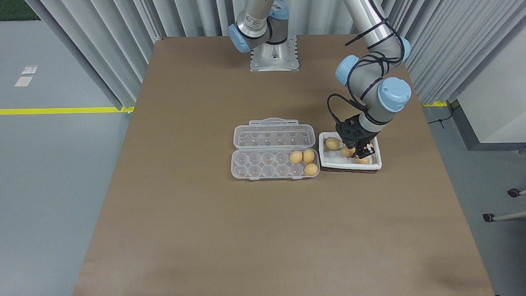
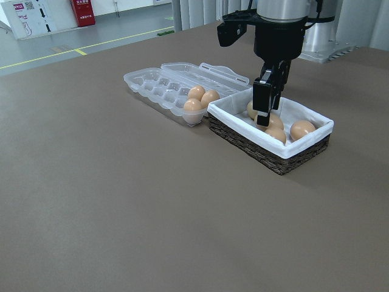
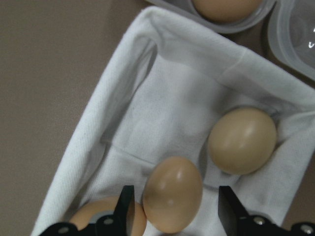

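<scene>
My gripper is open over the white cloth-lined basket (image 2: 249, 131), its fingers either side of an upright-lying brown egg (image 3: 172, 189), apparently not closed on it. A paler egg (image 3: 241, 140) lies beside it, and another egg (image 3: 88, 216) is partly behind a finger; several eggs show in the left view (image 2: 302, 129). Left of the basket in the front view, a clear plastic egg carton (image 1: 261, 167) lies open, with three eggs in its right end and the other visible cups empty.
The brown tabletop (image 1: 276, 232) is clear in front and to the left. The robot base (image 1: 273, 61) stands at the back edge, before a grey curtain. A segment of my arm hangs above it.
</scene>
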